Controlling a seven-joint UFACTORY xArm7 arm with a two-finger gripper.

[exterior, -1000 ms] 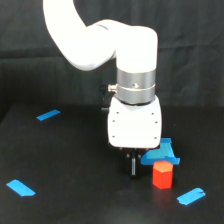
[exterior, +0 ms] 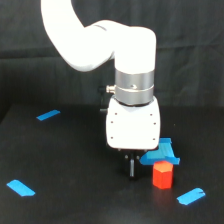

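Note:
The white arm comes down from the top left, and its gripper [exterior: 131, 168] points downward over the dark table. Its dark fingers blend into the background, so whether they are open or shut does not show. An orange-red block [exterior: 162, 175] sits just right of the fingertips, with a visible gap between them. Behind that block is a blue object [exterior: 160, 152], partly covered by the block and the white hand.
Blue strips lie flat on the dark table: one at the far left [exterior: 48, 115], one at the front left [exterior: 20, 188] and one at the front right [exterior: 191, 196]. Much of the left and front middle is bare.
The gripper has come slightly lower and a touch to the left. The orange-red block, the blue object and the strips look unmoved.

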